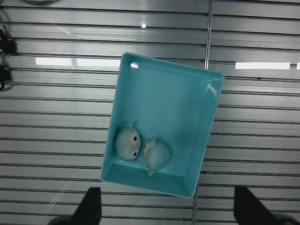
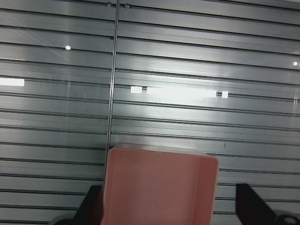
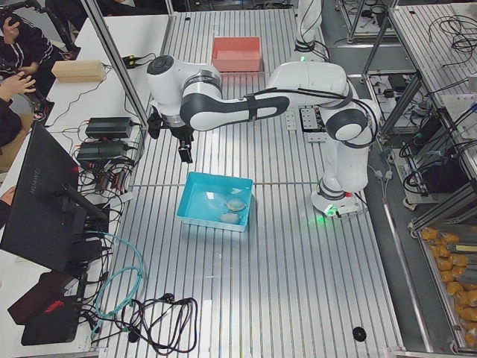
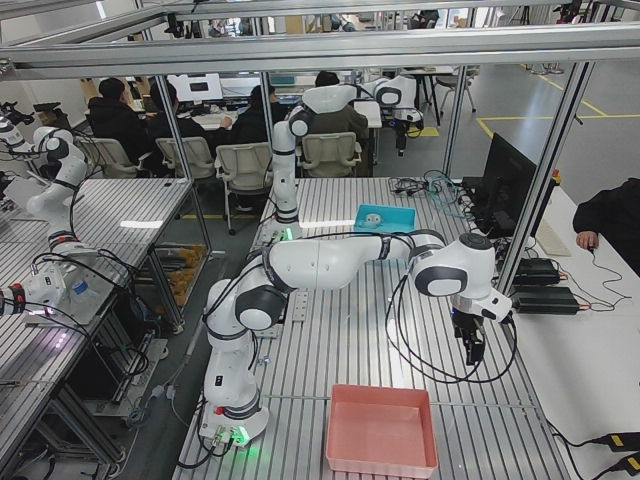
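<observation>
A turquoise tray (image 3: 201,194) on the slatted metal table holds two pale, rounded plush toys with faces, one (image 1: 125,143) at its lower left, the other (image 1: 157,154) beside it. My left gripper hangs above that tray, fingers apart and empty. A pink tray (image 4: 378,425) sits at the other end of the table, beneath my right gripper, which is also open with nothing between its fingers; the tray (image 2: 150,183) shows empty in the right wrist view.
A monitor (image 3: 41,194), power units (image 3: 108,127) and coiled cables (image 3: 164,321) line the left side in the camera left view. A metal upright (image 3: 115,60) stands beside the table. The slats around both trays are mostly clear.
</observation>
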